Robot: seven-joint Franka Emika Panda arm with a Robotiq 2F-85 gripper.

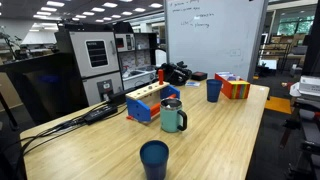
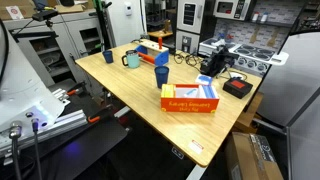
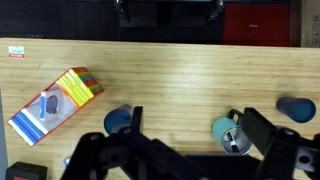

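My gripper stands open high over the wooden table (image 3: 185, 75), its dark fingers wide apart with nothing between them. A teal mug (image 3: 232, 135) is partly covered by the right finger in the wrist view. One dark blue cup (image 3: 297, 108) stands at the right edge there; another blue cup (image 3: 118, 120) is near the left finger. In exterior view 1, the mug (image 1: 171, 117) stands upright between the near cup (image 1: 154, 158) and the far cup (image 1: 214, 91). A yellow-and-red box (image 2: 188, 103) with packets inside sits near a table edge.
A blue-and-orange rack with a wooden top (image 1: 150, 97) stands behind the mug, a red item (image 1: 161, 76) on it. Black cables and a power strip (image 1: 102, 112) lie along one side. A toy kitchen (image 2: 240, 50) lines the back. A teal mug stands on the tabletop between the cups.
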